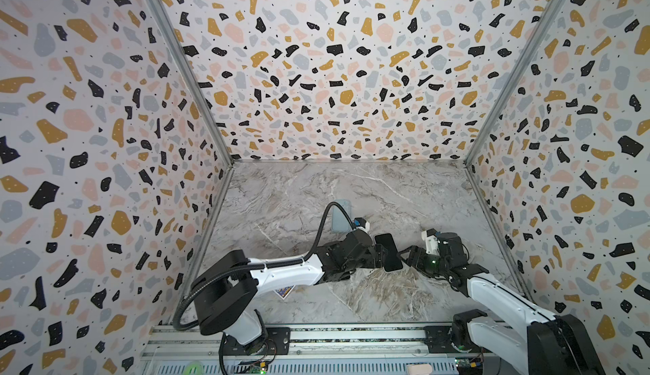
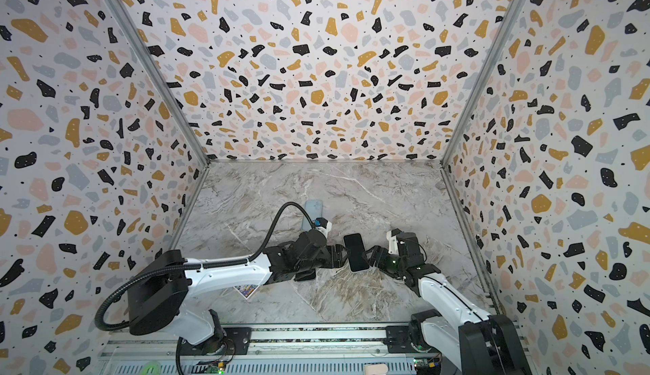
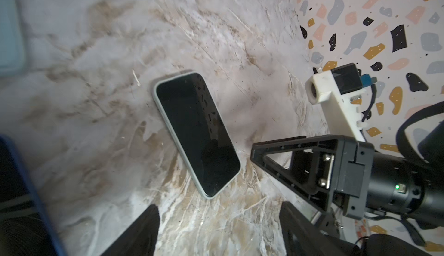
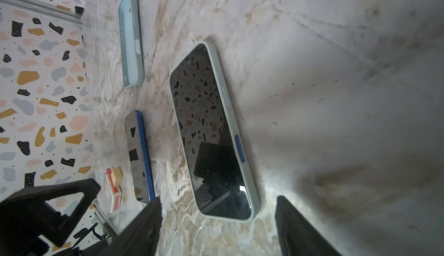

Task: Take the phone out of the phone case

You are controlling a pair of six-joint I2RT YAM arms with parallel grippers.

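A phone with a black screen and pale rim (image 1: pixel 388 251), apparently in a pale case, lies face up on the marble table between my grippers; it also shows centrally in the left wrist view (image 3: pixel 196 133) and right wrist view (image 4: pixel 208 131). My left gripper (image 2: pixel 338 256) is above the table just left of it, open, nothing between its fingers. My right gripper (image 2: pixel 376 256) is low at its right side, with nothing between its fingers, which are apart in the right wrist view.
A light blue empty case (image 4: pixel 131 38) lies behind, partly hidden by my left arm in the top views. A blue-edged phone (image 4: pixel 138 156) lies to the left, with small boxes (image 4: pixel 112 186) beyond. The back of the table is clear.
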